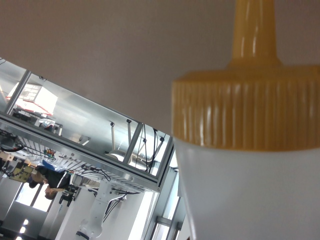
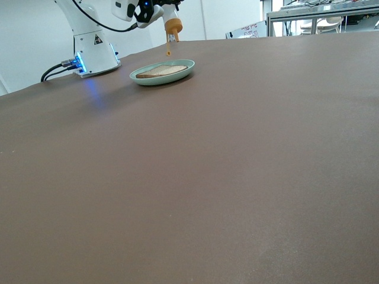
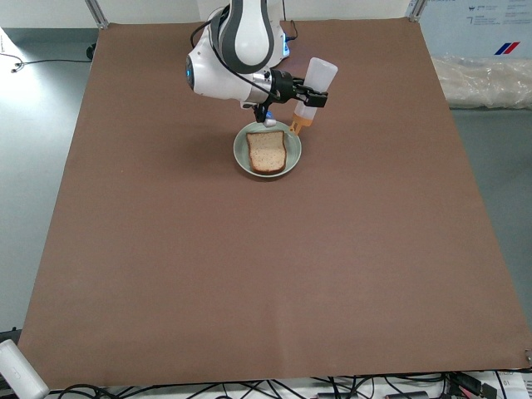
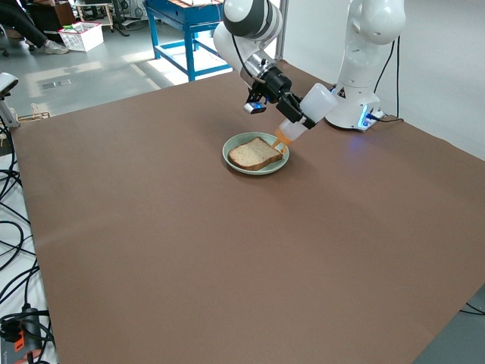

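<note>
A slice of bread [image 3: 266,151] lies on a pale green plate [image 3: 240,160]. My gripper [image 3: 313,99] is shut on a translucent squeeze bottle [image 4: 318,101] with an orange cap [image 1: 245,110]. The bottle is tilted, nozzle down, above the plate's rim beside the bread; in the top view [image 2: 173,26] the nozzle hangs over the plate. The wrist view shows the cap and nozzle up close; the fingers are not seen there.
The brown table [image 3: 274,274] is clear around the plate. The arm's white base [image 4: 349,114] stands at the table's edge behind it. Cables [image 4: 15,250] lie along the opposite side, off the tabletop.
</note>
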